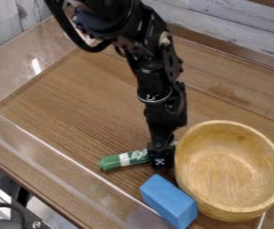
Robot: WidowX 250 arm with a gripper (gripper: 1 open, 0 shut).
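Observation:
My black gripper [161,150] reaches down to the table at the centre, its fingertips low over the right part of a green and white tube [123,159], just left of a cream bowl [230,170]. The tube lies flat, its right end hidden by the gripper. The gripper is open; whether the tube sits between its fingers is unclear. A blue block [168,202] lies in front of the bowl and gripper.
The wooden table [68,107] is clear at the left and back. A clear edging runs along its left and front sides, and a white plank wall stands behind.

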